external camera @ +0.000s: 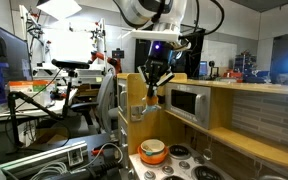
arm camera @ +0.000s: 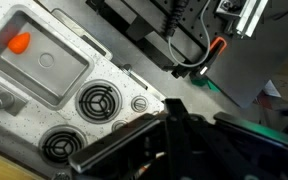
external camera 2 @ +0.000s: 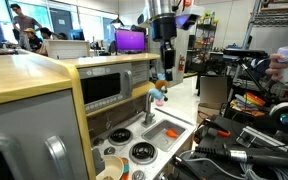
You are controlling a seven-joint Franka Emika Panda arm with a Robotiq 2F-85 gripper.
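Observation:
High over the left end of the counter, my gripper [external camera: 154,84] points down in exterior view 1. It appears shut on a small orange and pale blue thing [external camera: 151,93], perhaps a cloth, hanging below the fingers. Exterior view 2 shows the same blue-and-orange thing [external camera 2: 157,89] under the dark gripper [external camera 2: 167,73], well above the sink. Dark gripper parts fill the lower part of the wrist view, where the held thing cannot be made out.
An orange pot [external camera: 152,156] with a pale bowl sits by the stove burners [external camera: 179,151]. The sink [arm camera: 46,62] holds an orange object [arm camera: 20,43]. A microwave [external camera 2: 106,88] stands on the shelf. Cables and black frame parts [arm camera: 189,50] lie beside the counter.

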